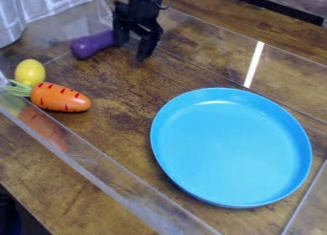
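Observation:
The dark gripper [136, 38] is at the top centre of the view, low over the wooden table, with its fingers open. Just to its left lies a purple eggplant toy [92, 45]. An orange carrot toy [59, 97] lies at the left, below a yellow lemon toy [31, 72]. A large blue plate [230, 143] rests on the right half of the table.
Clear plastic walls edge the table [128, 105] along the lower left, top and right. A crumpled pale cloth or sheet [15, 14] is at the top left. The middle of the table is clear.

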